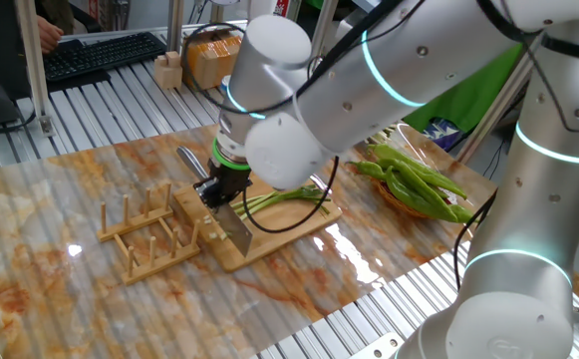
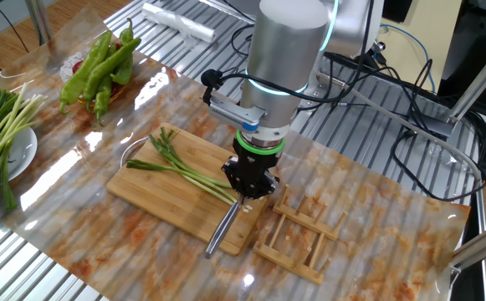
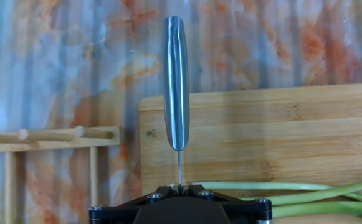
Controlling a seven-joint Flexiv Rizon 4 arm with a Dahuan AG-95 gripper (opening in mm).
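Observation:
My gripper [image 1: 212,197] is shut on a metal knife, its blade [image 1: 237,231] reaching down across the cutting board. In the wrist view the knife's steel handle [image 3: 177,81] sticks out beyond the black fingers, which pinch the thin blade. Long green scallions [image 2: 180,165] lie on the wooden cutting board [image 2: 130,186]. Close to the blade, a few small pale cut pieces [image 2: 247,209] rest at the board's end. The blade is hidden by my gripper in the second exterior view, so its contact with the scallions cannot be made out.
A wooden peg rack [image 2: 289,261] stands close beside the board. Green peppers [image 2: 100,71] fill a basket on the board's other side. More scallions [image 2: 0,138] lie on a white plate [image 2: 25,155]. The marbled tabletop in front of the rack is clear.

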